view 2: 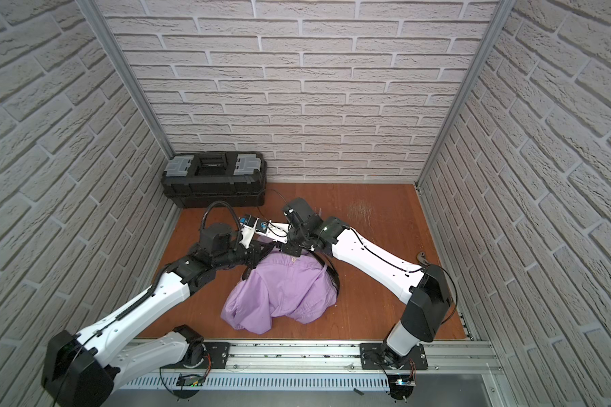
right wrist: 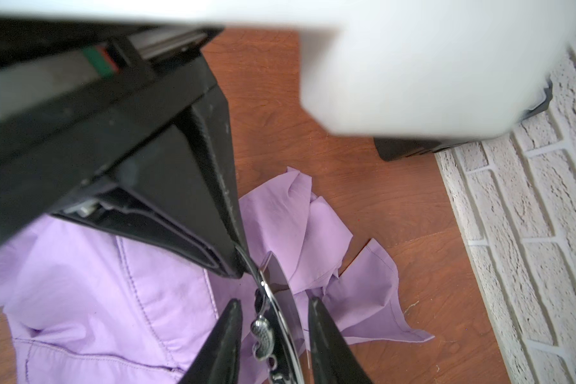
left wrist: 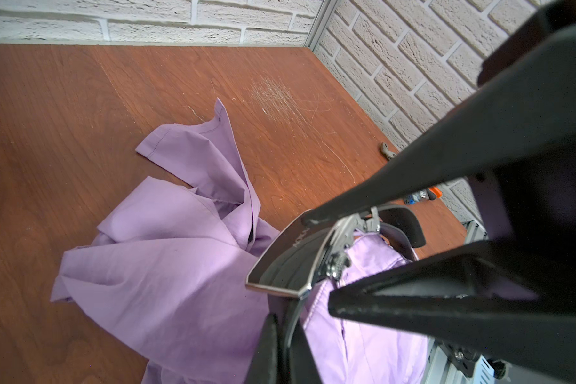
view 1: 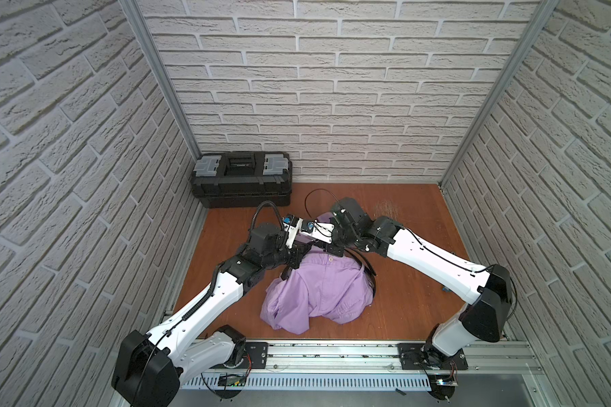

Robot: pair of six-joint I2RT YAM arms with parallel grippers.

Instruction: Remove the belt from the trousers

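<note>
The lavender trousers (view 1: 319,291) lie crumpled mid-table under both arms. A black belt with a shiny metal buckle (left wrist: 288,256) is raised above them. In the left wrist view my left gripper is shut at the belt below the buckle. The right wrist view shows the buckle (right wrist: 275,320) between the spread fingers of my right gripper, with the other gripper's black fingers on the belt's thin edge just beyond. The belt's strap (view 1: 370,271) also shows at the trousers' right side; how much runs through the waistband is hidden.
A black toolbox (view 1: 241,179) stands at the back left. The back right of the table (view 1: 414,210) is bare. Small tools (left wrist: 422,195) lie near the right wall. Brick-patterned walls surround the table on three sides.
</note>
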